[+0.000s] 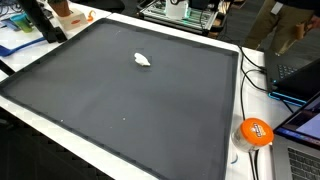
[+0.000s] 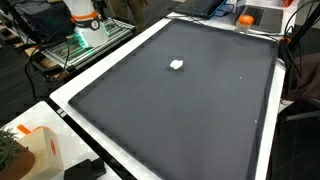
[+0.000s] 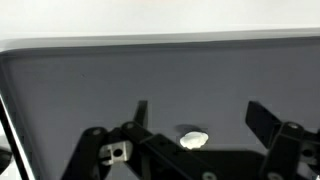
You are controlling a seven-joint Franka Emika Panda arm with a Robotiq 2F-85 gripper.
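Observation:
A small white object (image 1: 142,60) lies on the dark grey table mat (image 1: 120,100), toward its far side in exterior view 1. In exterior view 2 the same white object (image 2: 176,64) rests alone on the mat. My open gripper shows at the bottom of the wrist view, its black fingers wide apart. Below and between them, on the mat, the white object (image 3: 194,139) appears, with nothing held. The gripper's fingers do not show in either exterior view.
An orange-topped round container (image 1: 253,134) stands on the white border beside laptops (image 1: 297,158). A terracotta pot (image 2: 10,157) is at the lower left of exterior view 2. Most of the mat is bare.

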